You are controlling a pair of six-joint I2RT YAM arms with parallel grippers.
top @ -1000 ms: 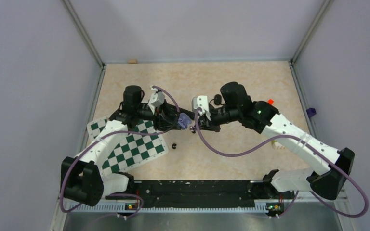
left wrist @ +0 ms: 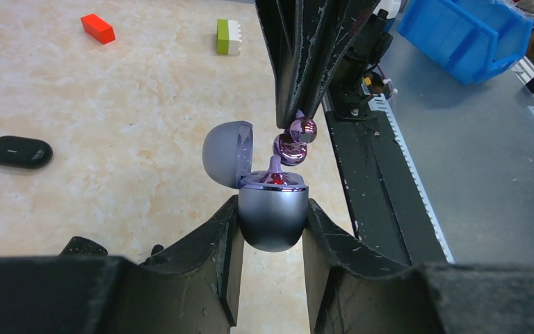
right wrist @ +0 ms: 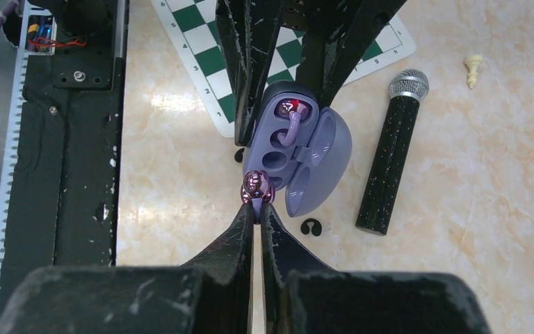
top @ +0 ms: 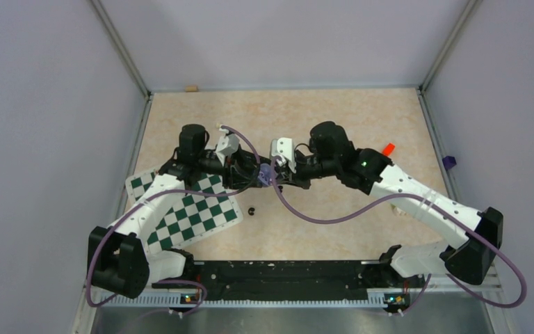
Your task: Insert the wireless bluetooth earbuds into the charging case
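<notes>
The lilac charging case (left wrist: 272, 216), lid open, is held in the air by my left gripper, shut on its body. In the right wrist view the case (right wrist: 274, 139) shows one metallic-pink earbud (right wrist: 293, 110) seated in its upper slot, with empty recesses below. My right gripper is shut on the other earbud (right wrist: 257, 184), which hangs at the lower end of the case, just above or over it; whether they touch I cannot tell. In the top view both grippers meet around the case (top: 265, 174) at mid table.
A checkered board (top: 195, 216) lies at the left. A microphone (right wrist: 388, 167), a black oval case (left wrist: 18, 152), small dark pieces (top: 252, 211), an orange block (left wrist: 98, 28) and a green-white block (left wrist: 228, 36) lie on the table below. The back of the table is largely clear.
My right arm has moved left, bringing its earbud from beside the case right up to it. The left arm and the case have barely moved.
</notes>
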